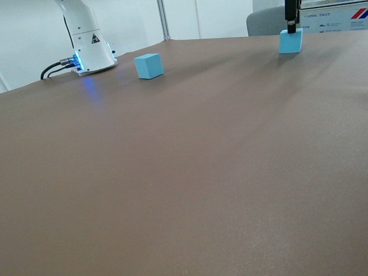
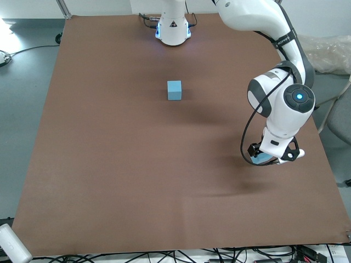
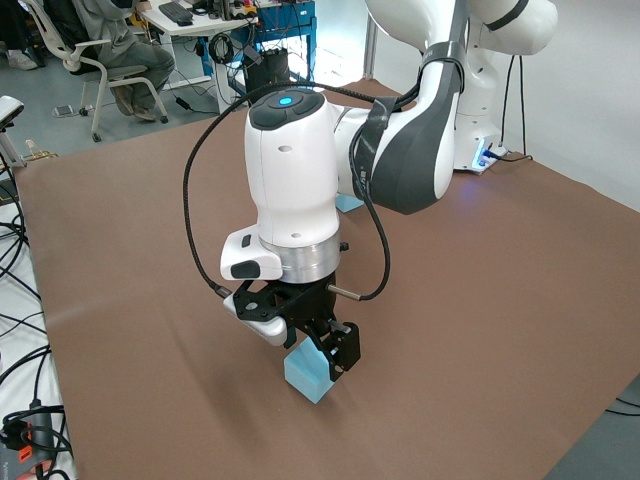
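A light blue cube (image 2: 174, 90) rests alone near the middle of the brown table (image 2: 137, 153), also seen in the top view (image 1: 148, 66). The white arm's black gripper (image 3: 330, 350) points down at the table's right side, at a second light blue cube (image 3: 307, 372), which is largely covered by it in the left view. In the top view the black fingers (image 1: 291, 14) overlap the upper part of that cube (image 1: 290, 43). Whether the fingers grip it or are open around it, I cannot tell.
The arm's base (image 2: 173, 30) stands at the back of the table. Most of the tabletop is clear. Cables and equipment (image 3: 35, 440) lie beyond the table's edge, and a grey chair (image 2: 343, 115) stands beside it.
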